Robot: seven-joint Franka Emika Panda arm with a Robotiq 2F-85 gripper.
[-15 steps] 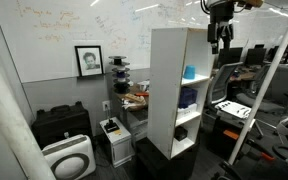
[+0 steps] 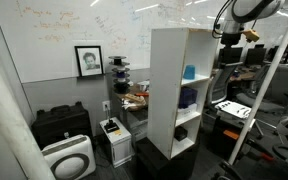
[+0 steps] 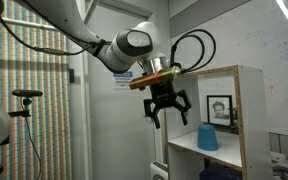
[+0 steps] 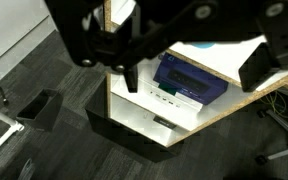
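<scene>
My gripper (image 3: pixel 171 111) hangs in the air in front of the shelf unit, its two black fingers spread wide. Nothing is between them; in the wrist view, the gripper looks down past the shelf boards. A blue cup (image 3: pixel 208 137) stands on an upper shelf board, and in exterior view 1 the cup (image 2: pixel 189 72) is clear of my fingers. On the board below sits a dark blue box (image 4: pixel 191 78). In the wrist view, only a blue edge of the cup shows behind the gripper.
The white shelf unit (image 2: pixel 165 96) has wood-coloured edges, and its side panel stands close by. A small black object (image 2: pixel 180 133) lies on its lowest board. Office chairs (image 2: pixel 283 88) and a pale post (image 2: pixel 267 75) stand to the right.
In exterior view 1, my arm has come lower and shifted to the right. The shelf and the things on it have not moved.
</scene>
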